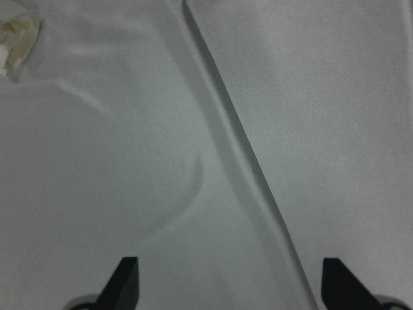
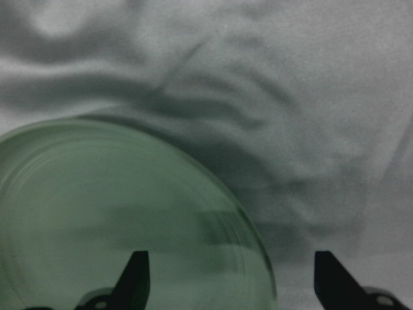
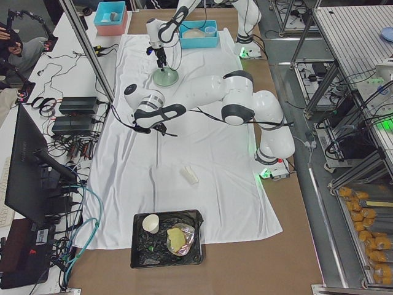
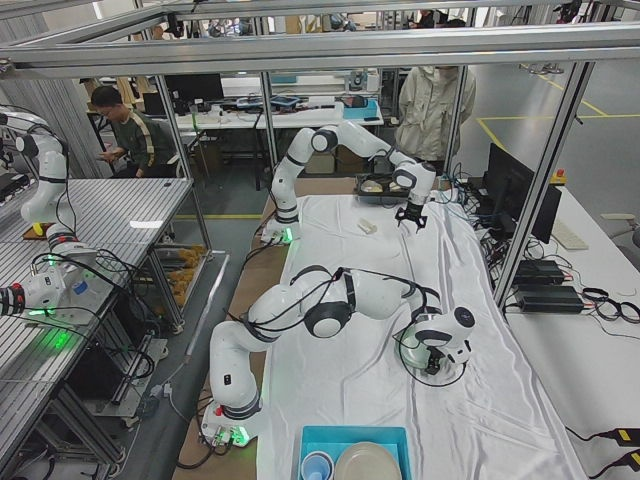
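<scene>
A round green plate (image 3: 166, 78) lies on the white cloth (image 3: 184, 147). My right gripper hangs open over the plate's edge, its fingers either side of the rim in the right wrist view. My left gripper is open above bare, creased cloth, between the plate and a small pale crumpled item (image 3: 189, 175), whose edge shows at the top left of the left wrist view.
A black tray (image 3: 141, 252) holding a white cup (image 3: 150, 224) and yellow food (image 3: 175, 238) on foil sits at one end. A blue bin (image 4: 350, 438) with a plate and cup is at the other. Much of the cloth between is clear.
</scene>
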